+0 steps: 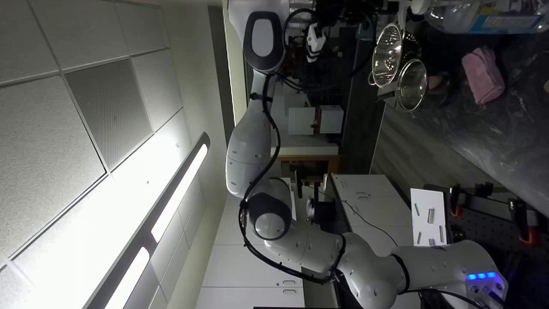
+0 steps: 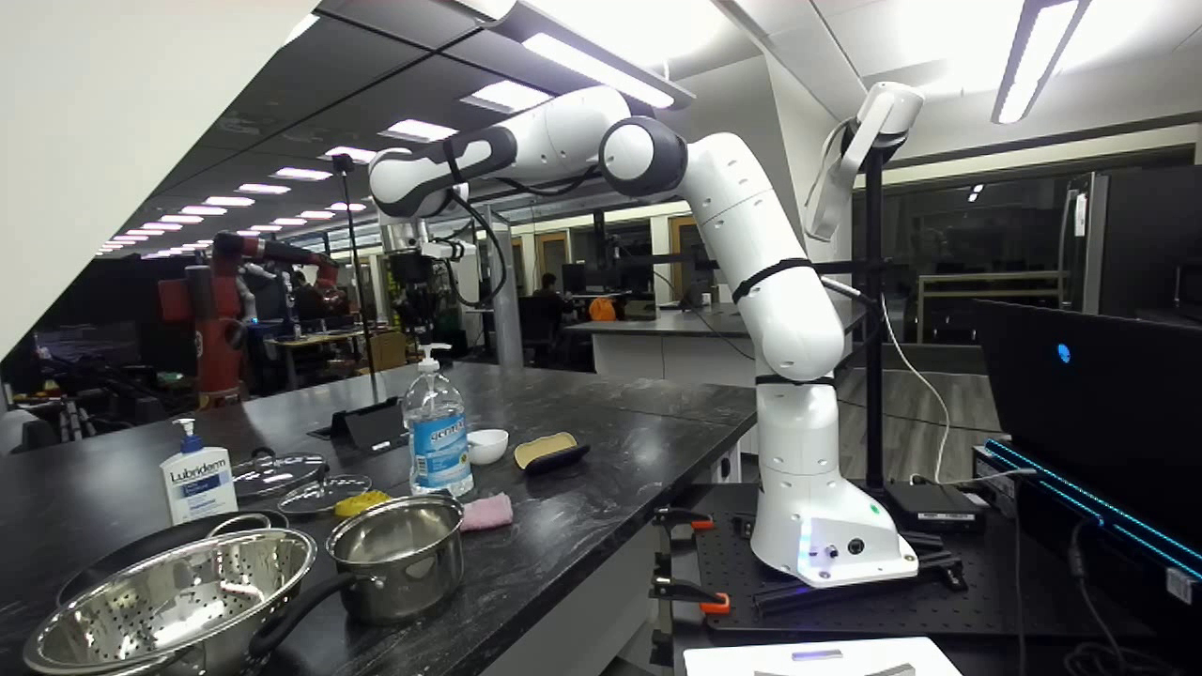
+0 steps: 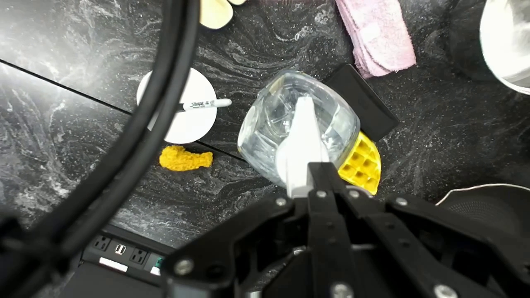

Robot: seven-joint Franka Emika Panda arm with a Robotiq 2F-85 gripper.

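Observation:
A clear pump bottle with a blue label (image 2: 440, 447) stands upright on the dark counter in exterior view 2. In the wrist view its clear body (image 3: 268, 129) lies below a white pump head (image 3: 303, 144), seen from above. My gripper is shut, its black fingertips together over the pump head's near end, with no object showing between them. Whether they touch the pump cannot be told. In exterior view 2 the gripper (image 2: 423, 325) hangs right above the bottle; in exterior view 1 its tip is near the top edge by the pump.
Around the bottle lie a pink towel (image 3: 380, 37), a yellow waffle piece (image 3: 361, 164), a black block (image 3: 362, 102), a toy drumstick (image 3: 184, 159) and a white bowl with a marker (image 3: 206, 104). A steel pot (image 2: 400, 563) and colander (image 2: 169, 597) stand nearer the front.

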